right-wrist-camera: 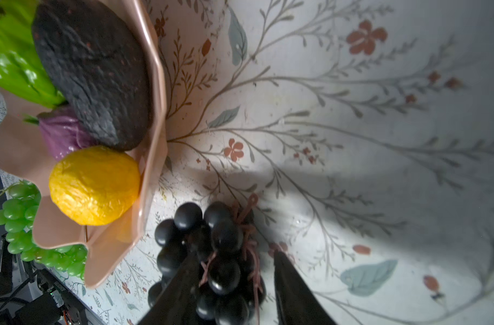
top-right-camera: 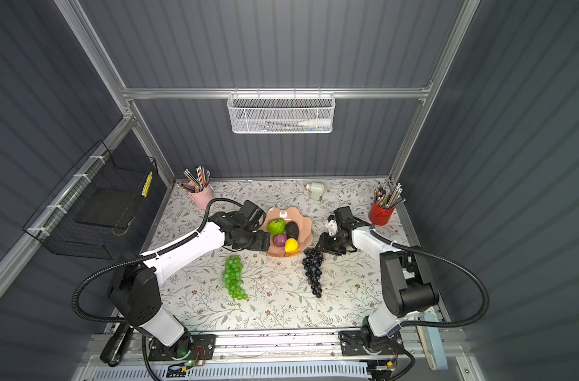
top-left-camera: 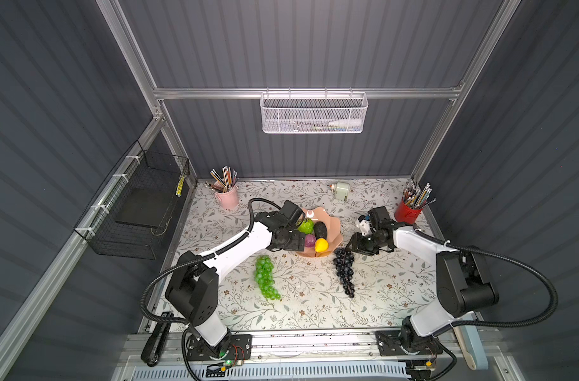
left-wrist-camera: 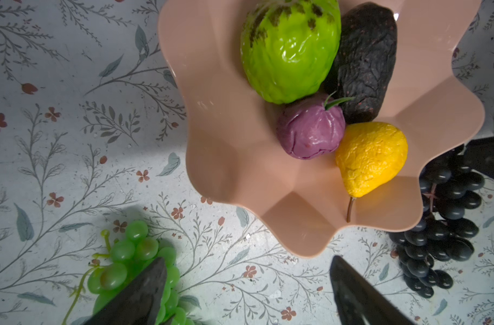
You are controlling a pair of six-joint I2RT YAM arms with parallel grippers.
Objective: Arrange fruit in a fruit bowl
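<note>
In the left wrist view a pink scalloped bowl [left-wrist-camera: 241,157] holds a green fruit [left-wrist-camera: 290,54], a dark avocado-like fruit [left-wrist-camera: 366,59], a purple fruit [left-wrist-camera: 310,127] and a yellow fruit [left-wrist-camera: 372,156]. Black grapes [right-wrist-camera: 219,276] lie on the table just right of the bowl. My right gripper is open over their upper end, its blurred fingers either side of some grapes. Green grapes [top-left-camera: 264,277] rest on the table at the bowl's front left. Open and empty, my left gripper hangs by the bowl's left side.
A pink pencil cup [top-left-camera: 227,198] stands at the back left, a red one [top-left-camera: 408,211] at the back right. Behind the bowl lies a small pale green bottle [top-left-camera: 340,190]. Bare table stretches between the two grape bunches.
</note>
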